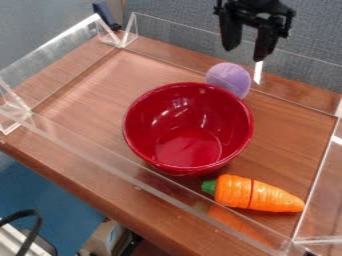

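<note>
My black gripper [250, 36] hangs at the top of the camera view, above and behind a light purple ball [229, 78], its two dark fingers apart with nothing seen between them. The ball rests on the wooden table just behind a large red bowl [187, 135], which is empty. An orange toy carrot [258, 194] with a green top lies in front of the bowl at the right.
Clear acrylic walls [59, 140] enclose the wooden table [80, 90]. The left part of the surface is bare, as is a strip right of the bowl. A cable and hardware sit outside at lower left.
</note>
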